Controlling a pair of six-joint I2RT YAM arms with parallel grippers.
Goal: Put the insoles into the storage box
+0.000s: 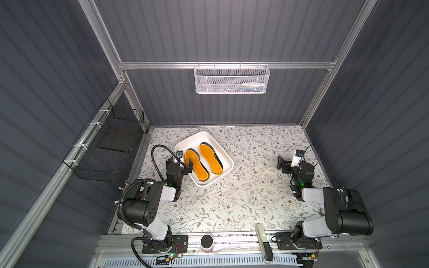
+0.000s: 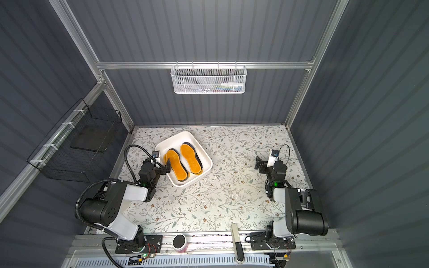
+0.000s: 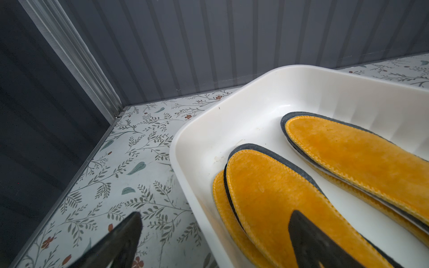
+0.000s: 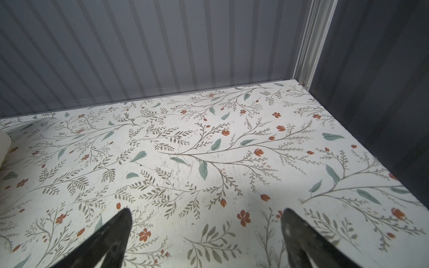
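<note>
Orange insoles with dark edges (image 1: 210, 156) (image 2: 177, 164) (image 3: 357, 165) lie in two stacks inside the white box (image 1: 221, 178) (image 2: 196, 178) (image 3: 196, 205). My left gripper (image 1: 181, 163) is open at the box's left rim; in the left wrist view one finger is outside the rim, the other over the left insole stack. My right gripper (image 1: 283, 164) stands open over bare table at the right, holding nothing.
The patterned table (image 1: 254, 196) is clear between the box and my right arm. A white mesh basket (image 1: 231, 82) hangs on the back wall, a black wire basket (image 1: 109, 143) on the left wall. Walls surround the table.
</note>
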